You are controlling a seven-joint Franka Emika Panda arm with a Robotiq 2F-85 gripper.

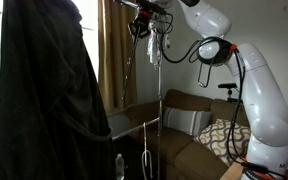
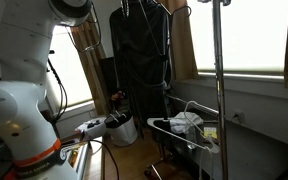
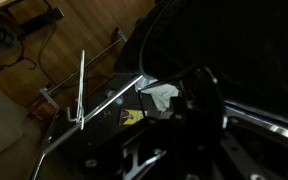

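Note:
A large black garment hangs at the left of exterior view 1. It also hangs by the window in exterior view 2, as dark cloth. My gripper is high near the top of exterior view 1, to the right of the garment. My gripper looks shut, and I cannot tell whether anything thin lies between the fingers. A thin dark line slants down below it. In the wrist view, black cloth fills the upper right, and a thin dark curved piece crosses near the dim gripper.
A metal pole and low rack rails stand close by. A white cloth lies on the rack's lower part. Behind is a brown sofa with a striped pillow. Some wood floor is clear.

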